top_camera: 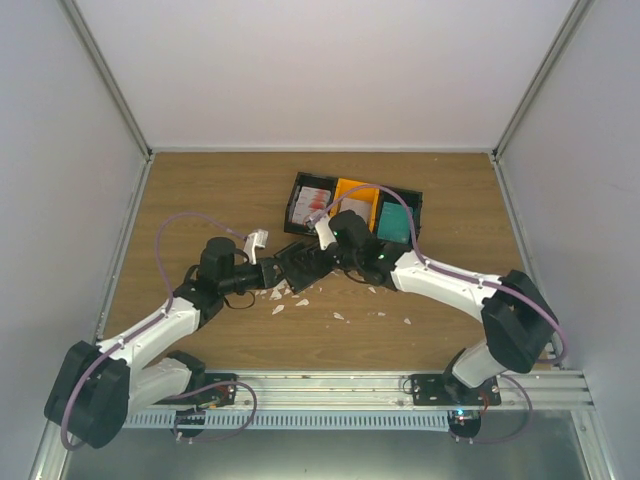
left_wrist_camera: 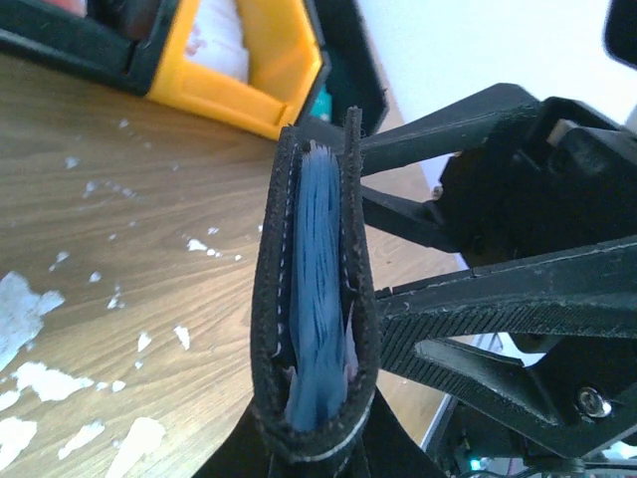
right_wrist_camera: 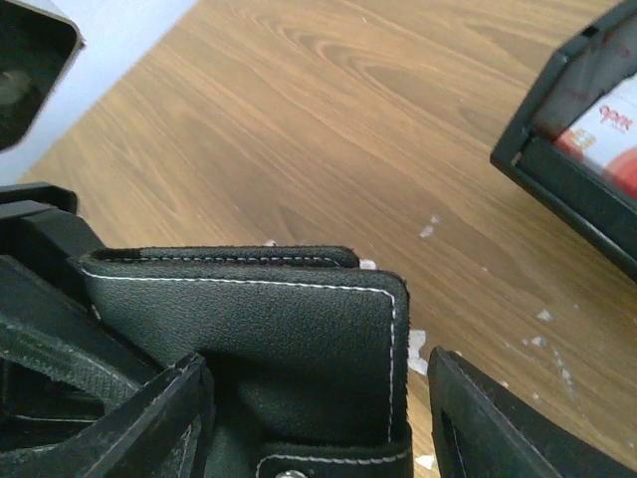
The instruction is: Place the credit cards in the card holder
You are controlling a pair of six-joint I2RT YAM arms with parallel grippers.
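The black card holder (top_camera: 298, 272) with pale stitching hangs above the table, and my left gripper (top_camera: 272, 268) is shut on it. Edge-on in the left wrist view, the holder (left_wrist_camera: 264, 329) has its mouth parted over a blue inside. From the right comes my right gripper (top_camera: 318, 252), its fingers (left_wrist_camera: 498, 309) spread beside the holder. One finger (right_wrist_camera: 488, 423) stands clear of the holder's stitched edge (right_wrist_camera: 299, 339) in the right wrist view; whether the other touches is hidden. Red-and-white cards (top_camera: 313, 204), whitish cards (top_camera: 354, 209) and teal ones (top_camera: 395, 222) lie in boxes behind.
Behind the grippers, a black box (top_camera: 292, 218), an orange box (top_camera: 345, 185) and another black box (top_camera: 416, 200) stand side by side. White scraps (top_camera: 278, 309) litter the wood below. Both table sides and the front right are clear.
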